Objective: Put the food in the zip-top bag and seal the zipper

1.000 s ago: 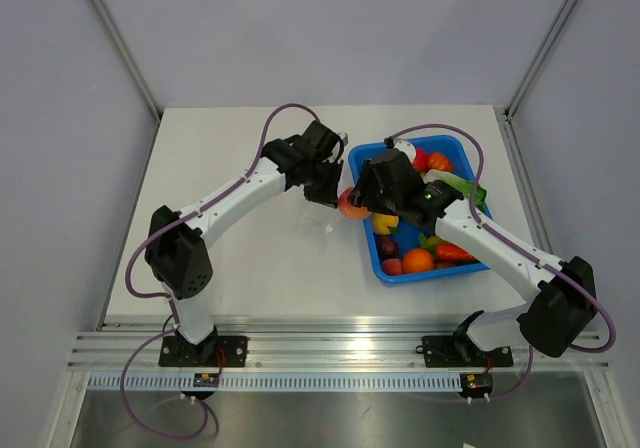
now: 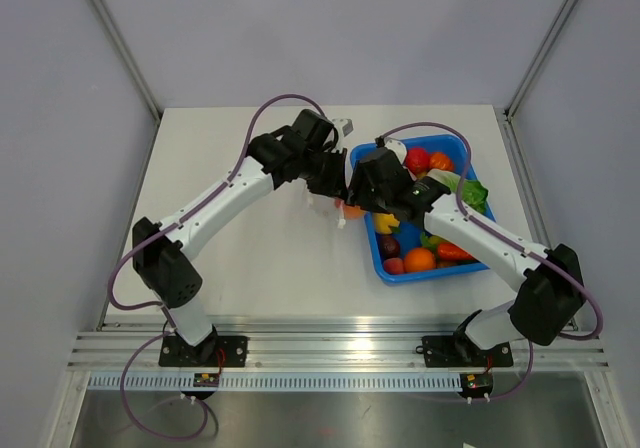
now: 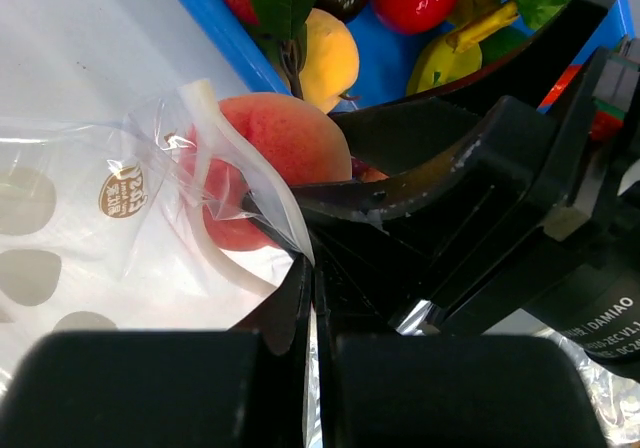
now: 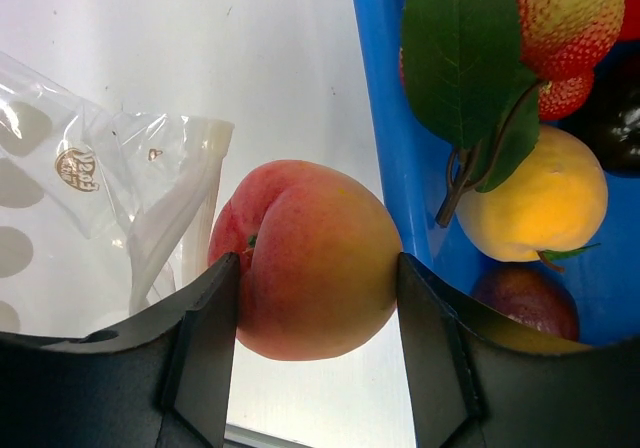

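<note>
A peach (image 4: pixel 305 258) sits between the fingers of my right gripper, at the mouth of the clear zip top bag (image 3: pixel 90 238), which lies on the white table left of the blue food bin (image 2: pixel 420 273). In the left wrist view the bag's pale zipper edge lies partly over the peach. My left gripper is shut at that edge, which runs down to its fingertips. The top view shows both grippers close together, hiding most of the bag.
The bin holds a yellow fruit (image 4: pixel 530 198), lychees (image 4: pixel 560 18), leafy greens (image 2: pixel 465 193) and several other foods. The table's left part (image 2: pixel 200 198) is clear.
My left gripper has shifted toward the right gripper and slightly up in the top view, covering more of the peach. The right gripper has moved slightly left.
</note>
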